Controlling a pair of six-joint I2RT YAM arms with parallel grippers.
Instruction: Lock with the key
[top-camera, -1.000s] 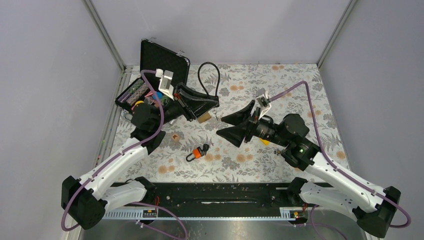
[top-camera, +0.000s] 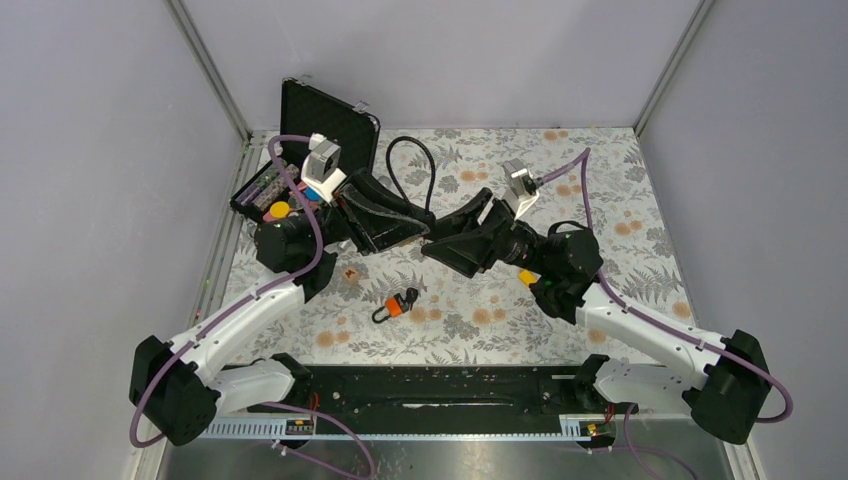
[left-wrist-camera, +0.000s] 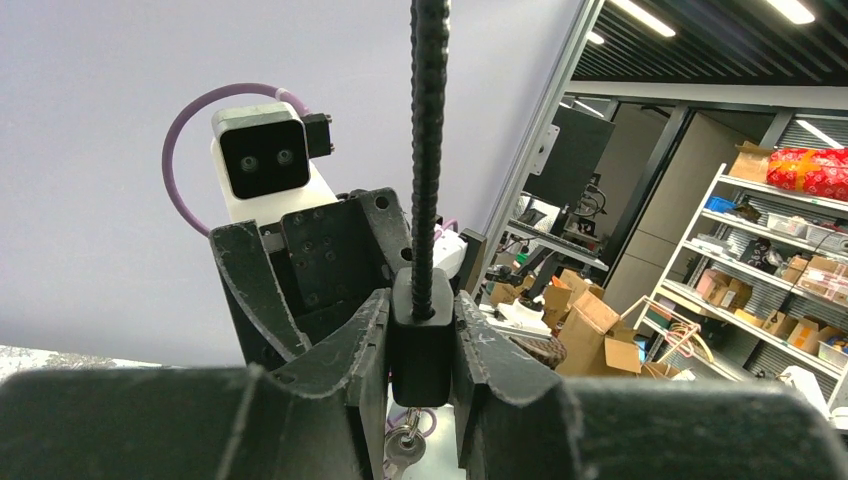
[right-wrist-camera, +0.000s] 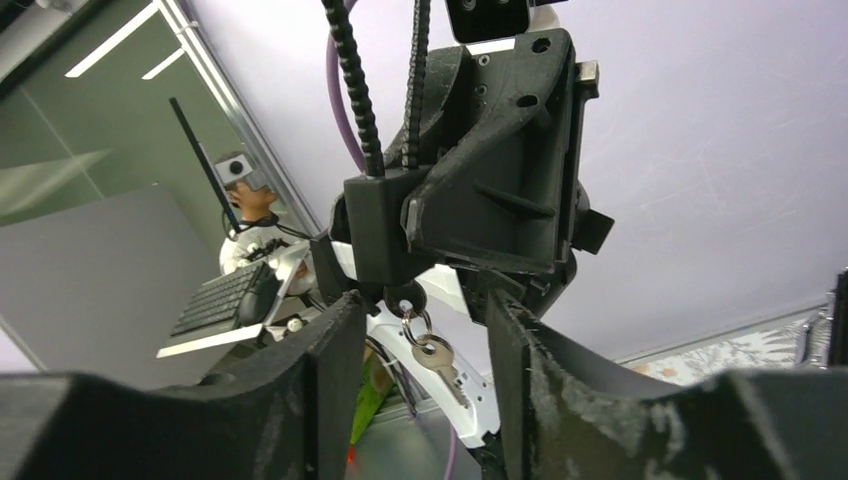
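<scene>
My left gripper is shut on the black body of a lock, whose long braided shackle rises above it in a loop. A key hangs on rings below the lock. My right gripper stands part open around the level of the hanging key, its fingers either side of the key in its wrist view; whether they touch it is not clear. From the top view the two grippers meet at the middle, hiding the lock's body, while its long shackle loop shows plainly.
An open black case with assorted items is at the back left. An orange-and-black padlock lies on the patterned mat near the front middle. A yellow object lies under the right arm. Much of the mat is clear.
My right gripper has moved left and up toward the lock, now close against the left one. The left gripper with the lock has shifted slightly left.
</scene>
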